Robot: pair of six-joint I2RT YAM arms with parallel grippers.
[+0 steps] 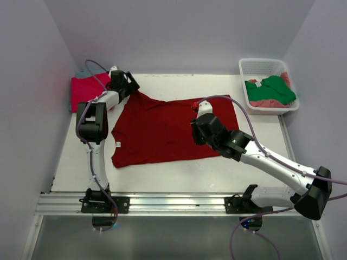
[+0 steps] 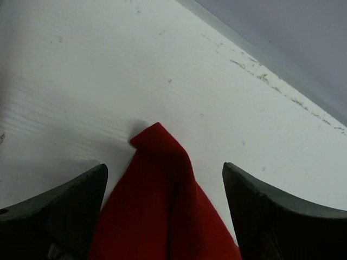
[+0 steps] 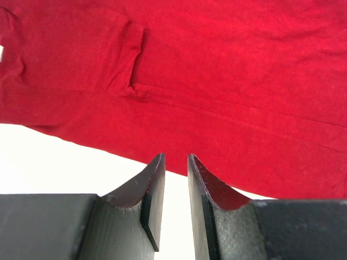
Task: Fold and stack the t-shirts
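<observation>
A red t-shirt [image 1: 162, 135] lies spread across the white table, its body laid out broad and mostly flat. My left gripper [image 1: 129, 82] is open at its upper-left corner; in the left wrist view a raised red tip [image 2: 160, 141] lies between and beyond the open fingers, not held. My right gripper is over the shirt's right part, fingers parted with nothing held, above its near edge. A folded pink item [image 1: 85, 93] lies at the back left, partly behind the left arm.
A white basket [image 1: 246, 70] with green and pink clothes stands at the back right. Bare table [image 1: 179, 179] shows along the front and back. Walls border both sides and the back.
</observation>
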